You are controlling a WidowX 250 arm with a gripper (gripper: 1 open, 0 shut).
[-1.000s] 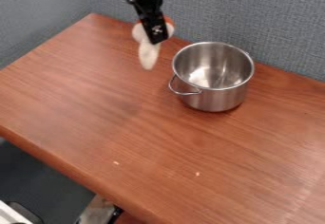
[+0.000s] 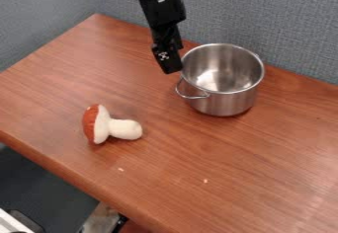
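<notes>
My black gripper [image 2: 168, 57] hangs from the top of the view, just left of the steel pot [image 2: 222, 97], with nothing held. A toy mushroom [image 2: 114, 127] with a red cap and cream stem lies on its side on the wooden table, down and left of the pot. The pot has a wire handle on its left and looks empty inside.
The wooden table [image 2: 199, 178] is clear at front right. Grey padded walls stand behind it. A dark gap lies beyond the table's lower-left edge.
The mushroom, earlier up at the gripper near the back, now lies on the table at front left, apart from the gripper. The gripper has moved slightly lower.
</notes>
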